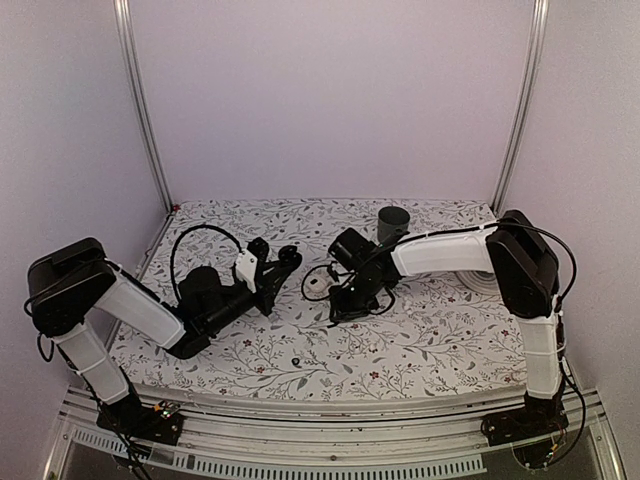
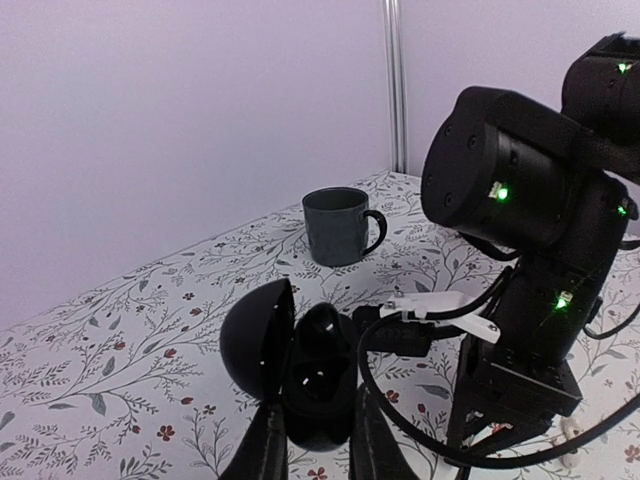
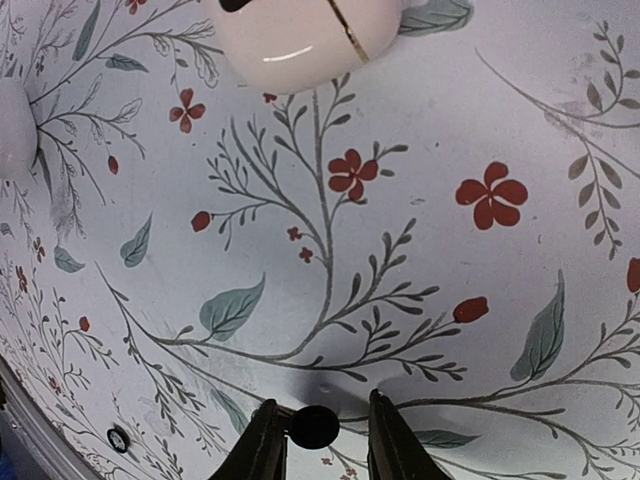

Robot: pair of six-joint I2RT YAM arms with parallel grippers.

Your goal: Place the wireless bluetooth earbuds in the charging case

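Observation:
The black charging case [image 2: 318, 380] is held upright with its lid raised in my left gripper [image 1: 282, 268], which is shut on it; dark hollows show inside the case. My right gripper is low over the tabletop, pointing down and part open. A small black earbud [image 3: 314, 427] lies between its fingertips; I cannot tell whether both fingers touch it.
A dark grey mug [image 1: 393, 222] stands at the back right. A pale plate [image 1: 478, 283] is partly behind the right arm. Pale objects [image 3: 305, 40] lie near the right gripper. A small dark ring [image 3: 118, 440] is at the front.

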